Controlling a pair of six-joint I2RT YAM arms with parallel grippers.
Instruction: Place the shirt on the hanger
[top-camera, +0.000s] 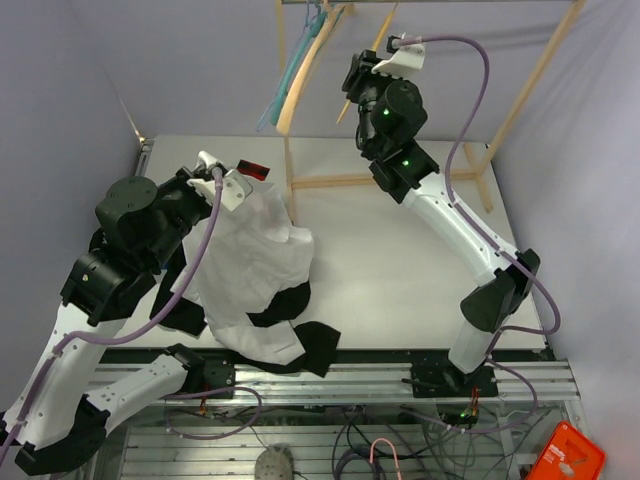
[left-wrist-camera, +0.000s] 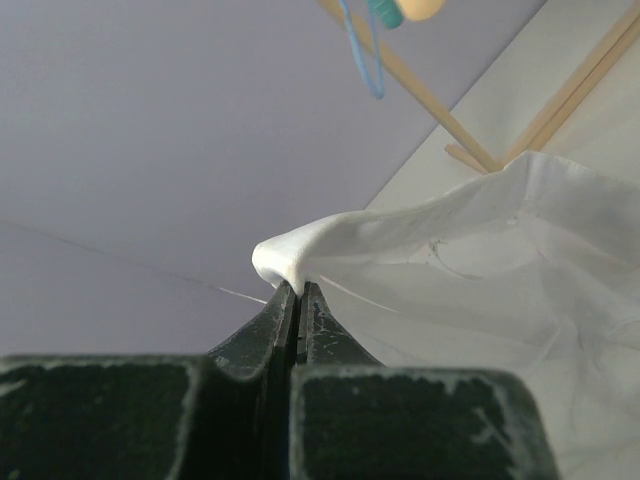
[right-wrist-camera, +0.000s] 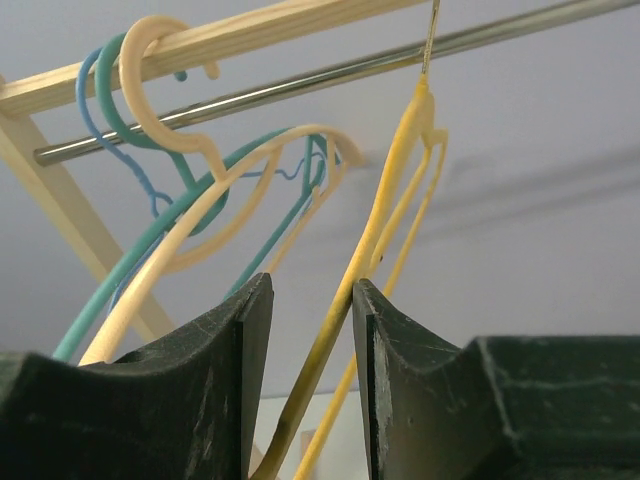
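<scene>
A white shirt hangs from my left gripper, its lower end spread over black cloth on the left of the table. In the left wrist view, my left fingers are shut on a folded edge of the white cloth. Up at the rail, a yellow hanger runs down through the gap of my right gripper. The fingers there stand apart, and the hanger's bar lies close to the right-hand finger; whether they touch, I cannot tell.
Wooden and teal hangers hang left of the yellow one on the rack's wooden rail. The rack's wooden foot bar lies across the back of the table. Bare table stretches along the middle and right.
</scene>
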